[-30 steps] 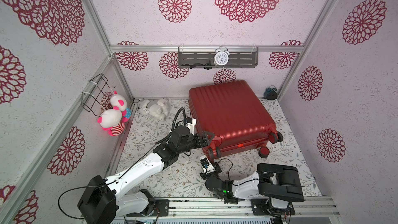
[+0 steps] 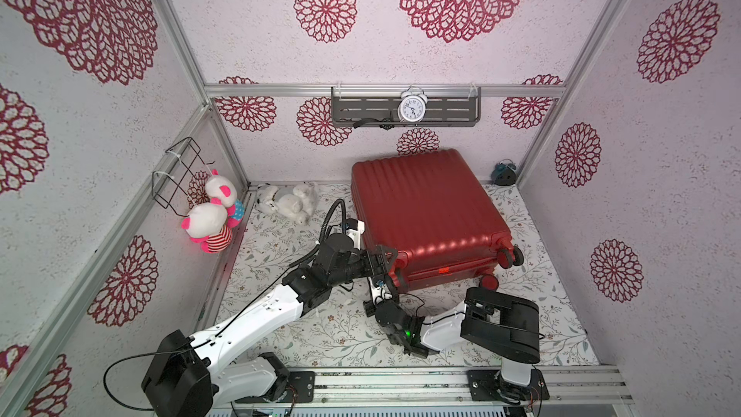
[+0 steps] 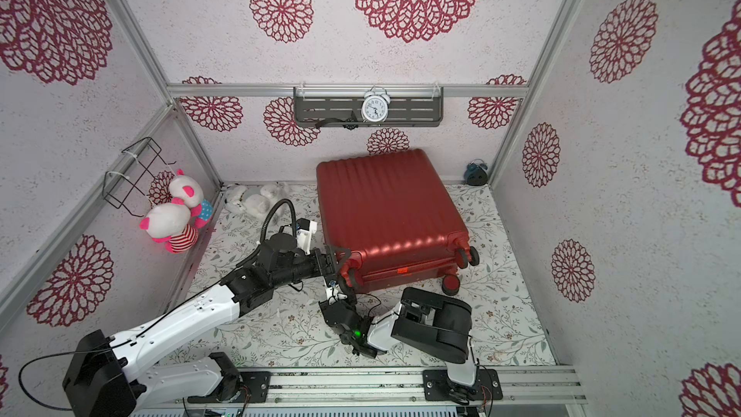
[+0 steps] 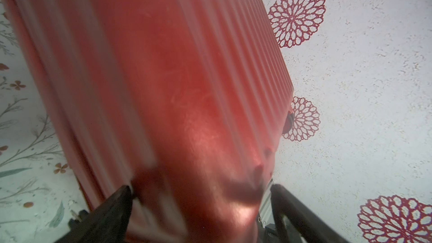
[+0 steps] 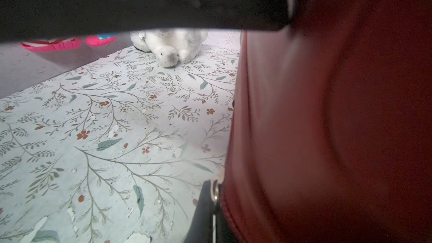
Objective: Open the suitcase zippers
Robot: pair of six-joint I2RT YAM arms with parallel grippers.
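Observation:
The red ribbed suitcase (image 2: 428, 216) lies flat, wheels toward the front. My left gripper (image 2: 386, 258) stands open over its front-left corner; in the left wrist view the blurred fingertips straddle that red corner. My right gripper (image 2: 374, 285) is low beneath the left one, at the same corner. In the right wrist view the suitcase's seam (image 5: 229, 153) runs beside a metal ring (image 5: 215, 191), likely a zipper pull, next to a dark finger; the right gripper is shut, and whether anything thin sits in it does not show clearly.
A white plush toy (image 2: 289, 200) lies at the back left. Pink-and-white plush toys (image 2: 208, 220) hang at the left wall. A dark clock (image 2: 504, 173) stands back right, a white clock (image 2: 411, 108) on the rear shelf. Free floor lies left of the suitcase.
My right arm has moved backward and leftward, bringing its gripper to the suitcase's front-left corner. The suitcase has shifted very slightly at its front. The left arm is almost still.

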